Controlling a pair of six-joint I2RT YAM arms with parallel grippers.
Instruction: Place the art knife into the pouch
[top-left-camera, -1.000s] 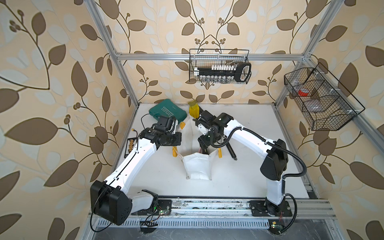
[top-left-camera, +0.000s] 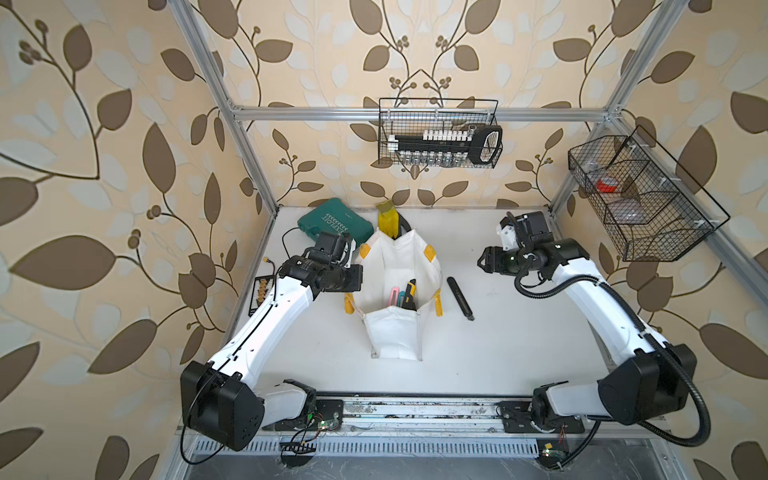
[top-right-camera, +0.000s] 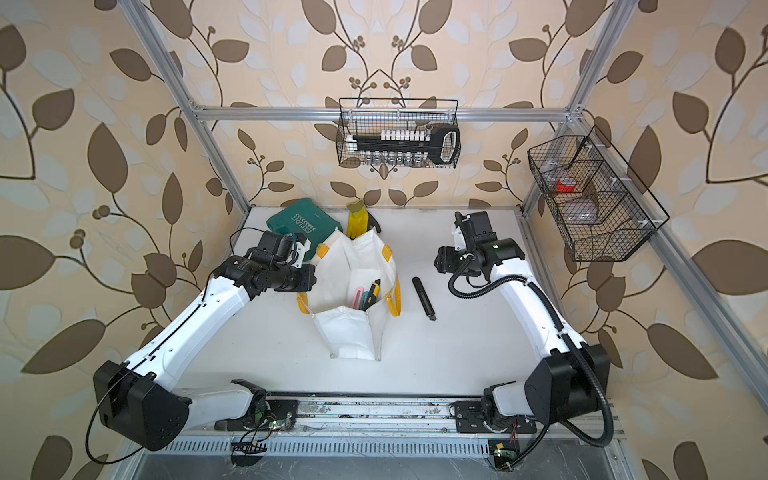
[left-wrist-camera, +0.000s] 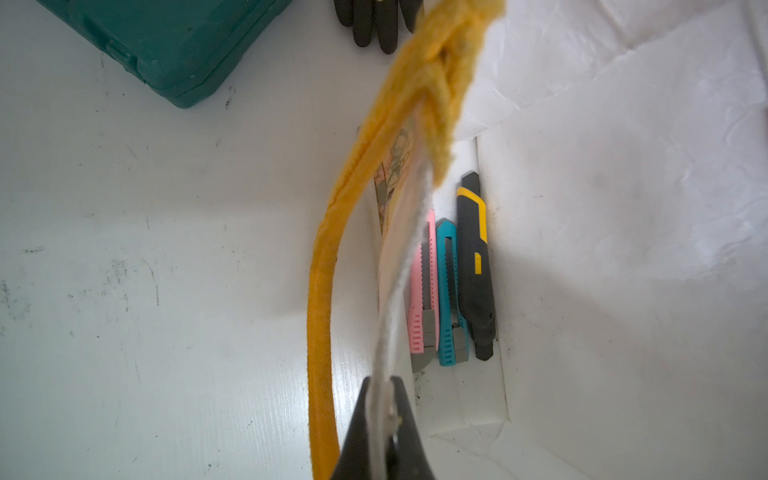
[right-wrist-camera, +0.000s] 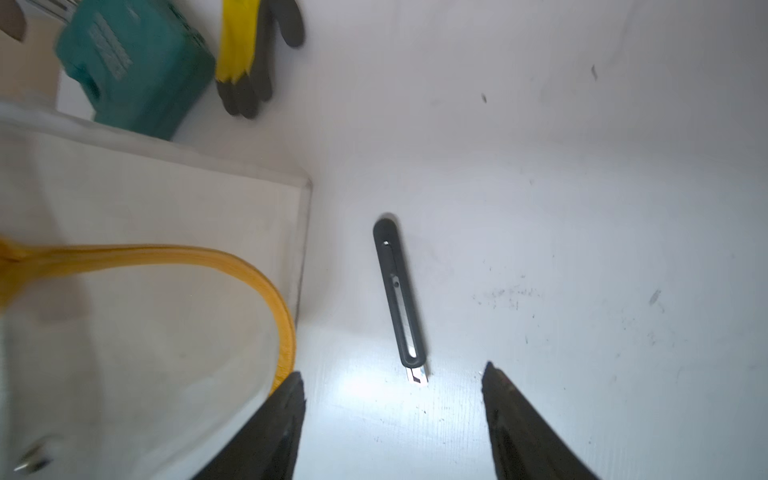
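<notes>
The white pouch (top-left-camera: 396, 340) with yellow straps stands mid-table. Inside lie a pink knife (left-wrist-camera: 422, 288), a teal knife (left-wrist-camera: 448, 288) and a black-and-yellow knife (left-wrist-camera: 472, 256). A black art knife (right-wrist-camera: 397, 292) lies on the table right of the pouch. At the pouch's left side, my left gripper is shut on the pouch's rim. My right gripper stands open above the table, beside the black knife, with nothing between its fingers.
A green case (top-left-camera: 334, 220) and a yellow-and-black glove (top-right-camera: 357, 220) lie at the back. Wire baskets hang on the back and right frame. The table's right part is otherwise clear.
My right gripper has lifted out from over the pouch's interior and moved right to above the table near the black knife. The left arm has not moved.
</notes>
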